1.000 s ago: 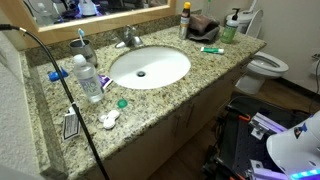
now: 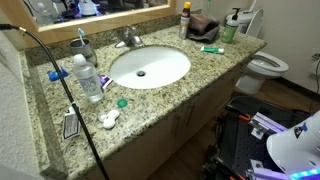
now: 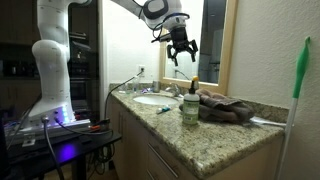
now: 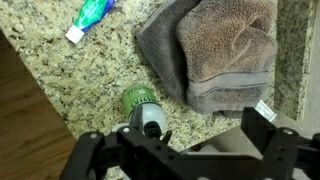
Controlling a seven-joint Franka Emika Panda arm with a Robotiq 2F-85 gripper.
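My gripper (image 3: 181, 50) hangs over the counter, well above the towel and the soap bottle in the second exterior view. Its black fingers stand open and apart, with nothing held between them in the wrist view. Beneath it lies a bunched towel (image 4: 228, 50), grey and brown. A green-labelled pump bottle (image 4: 142, 102) stands beside the towel, partly covered by a finger in the wrist view. The same bottle (image 3: 191, 110) is upright near the counter's edge. A green and blue tube (image 4: 91, 18) lies flat on the granite.
Around the white sink (image 2: 150, 67) the counter is mostly bare. A clear bottle (image 2: 89, 80), a grey cup (image 2: 83, 50) and small items stand at its left end. An orange-capped bottle (image 2: 185, 20) is near the mirror. The toilet (image 2: 262, 68) lies beyond the counter's far end.
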